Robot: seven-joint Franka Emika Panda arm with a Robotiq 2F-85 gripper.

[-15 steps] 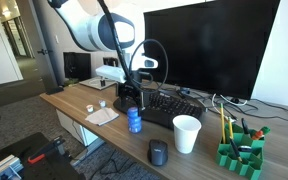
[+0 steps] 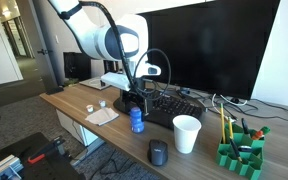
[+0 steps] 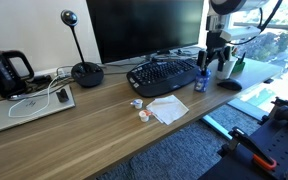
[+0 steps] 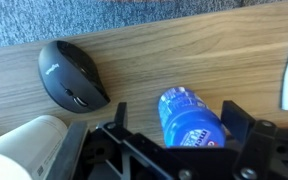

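Observation:
A blue cylindrical container (image 2: 136, 120) with a blue lid stands on the wooden desk, below my gripper (image 2: 134, 98). From above, in the wrist view, the container (image 4: 189, 118) shows between the spread fingers, nearer the right one. The fingers stand open, and the left finger is clearly apart from the container. Whether the right finger touches it cannot be made out. In the second exterior view the container (image 3: 202, 82) is partly hidden by the gripper.
Close by are a black mouse (image 2: 158, 152) and a white cup (image 2: 185, 134). The black keyboard (image 3: 162, 72) lies behind the container. A green pen holder (image 2: 241, 152) stands at the right. White cloth (image 3: 167, 109) and small white items lie at the other side.
The arm and gripper have shifted slightly to the right in the first exterior view. The blue container also appears a little further right.

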